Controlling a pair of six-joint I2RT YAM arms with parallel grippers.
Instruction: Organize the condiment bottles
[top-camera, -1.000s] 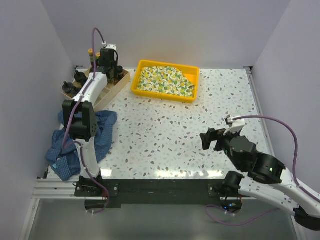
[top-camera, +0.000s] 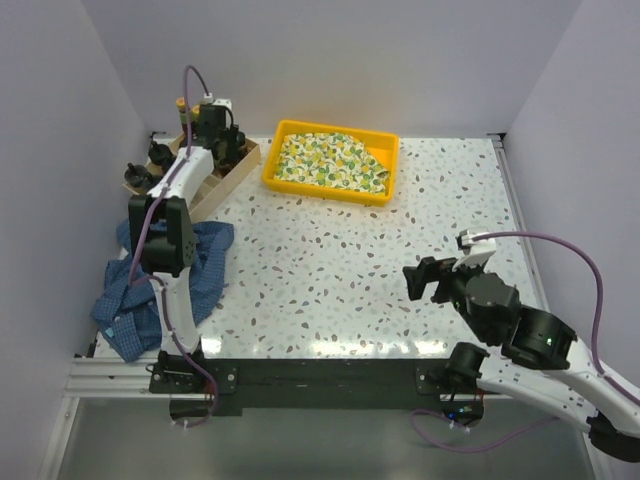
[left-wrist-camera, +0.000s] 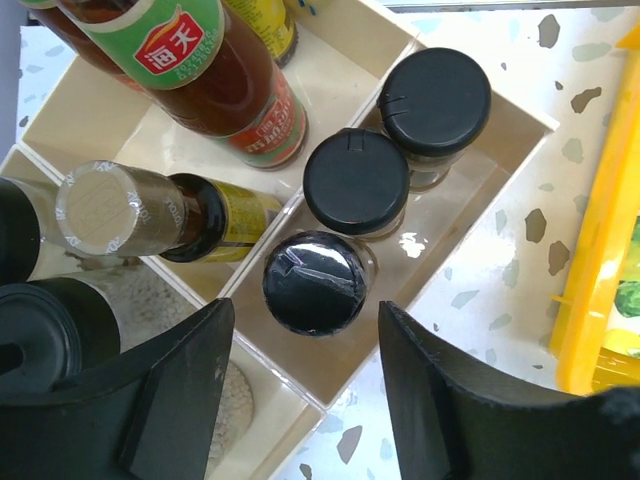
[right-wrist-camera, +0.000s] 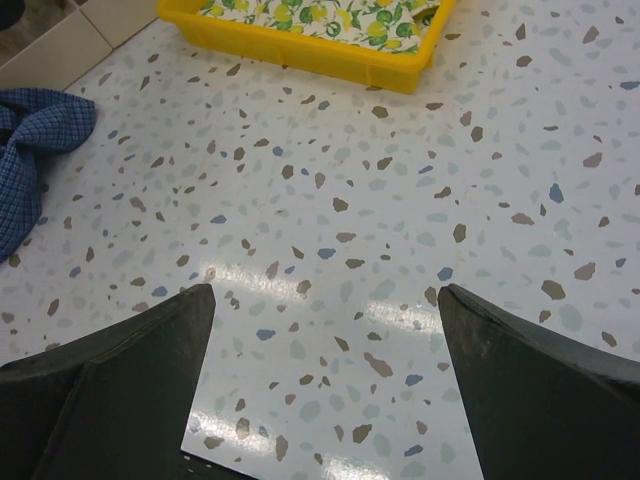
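Three black-capped shakers stand together in one narrow compartment of the beige organizer (left-wrist-camera: 505, 195): a near one (left-wrist-camera: 315, 283), a middle one (left-wrist-camera: 356, 182) and a far one (left-wrist-camera: 435, 102). Over the near shaker my left gripper is open, its fingers apart and free of the cap. The neighbouring compartment holds brown sauce bottles (left-wrist-camera: 240, 100) and a small bottle with a silver cap (left-wrist-camera: 150, 210). Black-lidded jars (left-wrist-camera: 50, 335) fill the lower left compartment. My right gripper stands open over bare table, nothing between its fingers.
The yellow tray (top-camera: 393, 170) lined with lemon-print cloth lies right of the organizer, holding no bottles. A crumpled blue cloth (top-camera: 210, 265) lies beneath the left arm. The table's middle and right are clear.
My left gripper came down at the compartment. The right arm has shifted only slightly.
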